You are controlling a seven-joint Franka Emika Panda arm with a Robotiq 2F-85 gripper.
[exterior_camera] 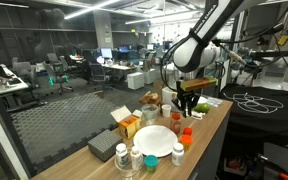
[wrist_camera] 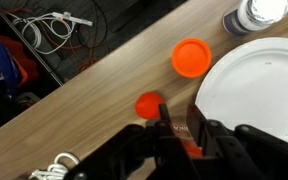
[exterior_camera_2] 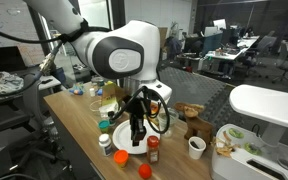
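Observation:
My gripper [exterior_camera: 191, 104], black on a white arm, is above the right part of the wooden table. In the wrist view its dark fingers [wrist_camera: 165, 117] stand apart at the bottom, with no object clearly gripped. A red item [wrist_camera: 192, 149] shows partly hidden behind them. A white plate [wrist_camera: 259, 92] lies to the right of the fingers in that view. Beside it are an orange round thing [wrist_camera: 191, 57] and a smaller red one [wrist_camera: 149, 105]. A jar with a red lid [exterior_camera_2: 153, 149] stands by the plate's edge in the second exterior view.
White bottles [exterior_camera: 136, 158] stand left of the plate, near a dark grey block [exterior_camera: 105, 146] and an orange box [exterior_camera: 127, 124]. A white mug [exterior_camera_2: 197, 147] and a brown box [exterior_camera_2: 198, 126] stand nearby. Cables lie by the table's edge in the wrist view.

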